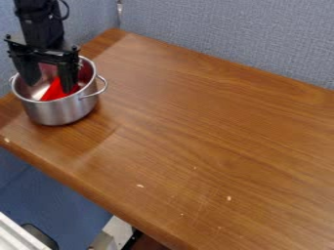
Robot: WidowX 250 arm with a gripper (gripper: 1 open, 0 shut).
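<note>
A steel pot [59, 109] with two side handles stands at the far left of the wooden table. A red object [57, 89] lies inside it. My black gripper [47, 70] is over the left part of the pot, its lower end at or just inside the rim, and it is open. The fingertips are dark and partly hidden, so what lies between them is unclear.
The wooden table [222, 146] is bare across the middle and right. Blue-grey padded walls [248, 34] border the back. A white object [14, 234] is at the lower left, off the table.
</note>
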